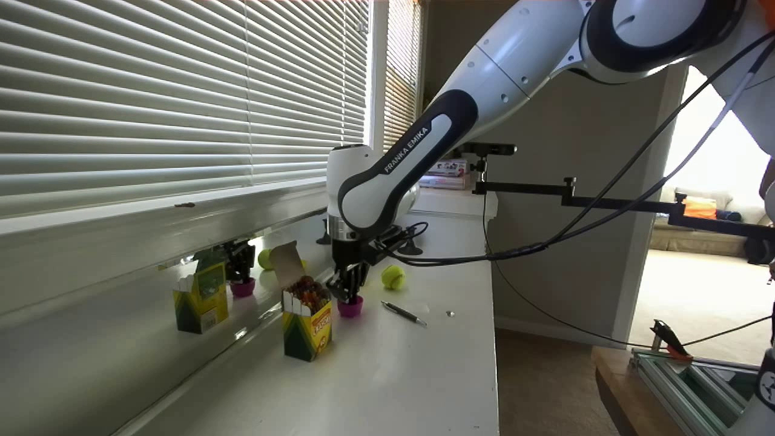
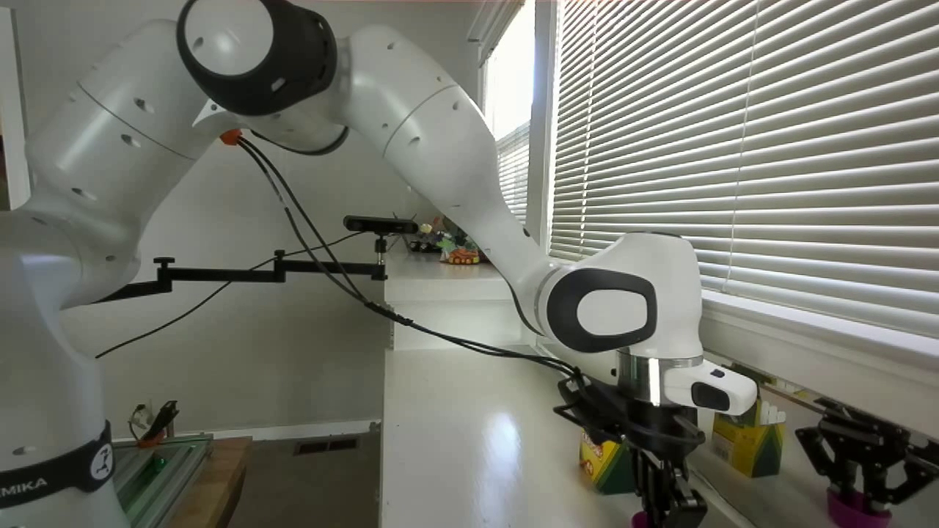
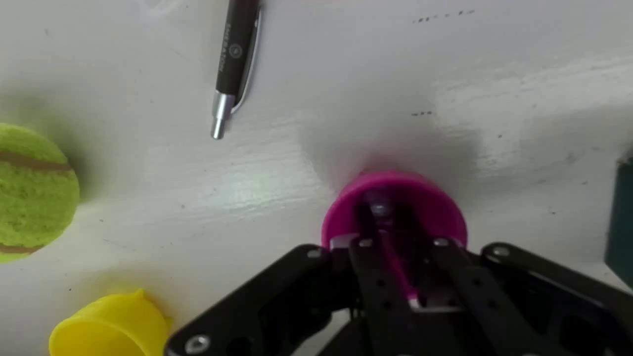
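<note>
A small magenta cup (image 3: 439, 214) stands on the white counter in the wrist view, its opening facing up. My gripper is over it, with its dark fingers reaching down into the opening. A narrow gap shows between the fingers, and magenta is visible through it. The fingertips are in shadow, so whether they press on the cup or on something inside cannot be made out. In exterior view 1 the cup (image 1: 350, 308) sits beneath the gripper, just right of the open crayon box (image 1: 309, 330).
A dark pen (image 3: 234, 59), a tennis ball (image 3: 35, 190) and a yellow cup (image 3: 113, 326) lie around the magenta cup. The crayon box stands close by. The window wall (image 1: 269, 211) runs along one side. The counter's front part is bare.
</note>
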